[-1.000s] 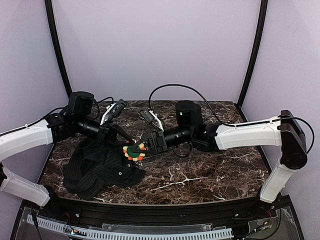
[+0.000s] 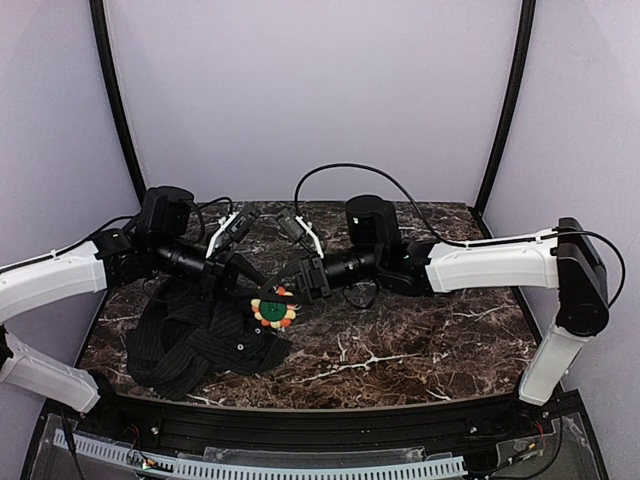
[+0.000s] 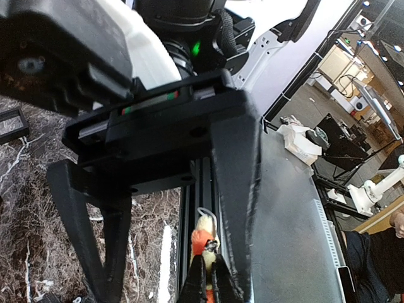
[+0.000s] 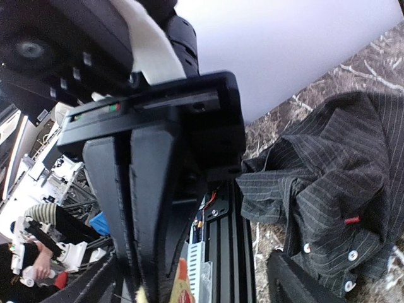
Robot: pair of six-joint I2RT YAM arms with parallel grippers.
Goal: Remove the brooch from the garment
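The flower brooch (image 2: 272,311), with a green centre and red and yellow petals, is up between my two grippers over the garment; from the left wrist view its edge and metal pin (image 3: 205,240) show among dark fingertips. My left gripper (image 2: 250,285) reaches it from the left; in the right wrist view its fingers (image 4: 151,189) are together, with petals at their tips. My right gripper (image 2: 290,285) meets the brooch from the right; it is part open, its fingers apart. The dark striped garment (image 4: 328,183) lies crumpled on the table below, with white buttons.
The marble table (image 2: 430,350) is clear at the right and front right. Pale walls (image 2: 310,100) close in the back and sides, and a dark rail (image 2: 330,418) runs along the front edge.
The brooch sits slightly lower and further right in the top view than before. Both grippers have shifted slightly. The garment looks unchanged.
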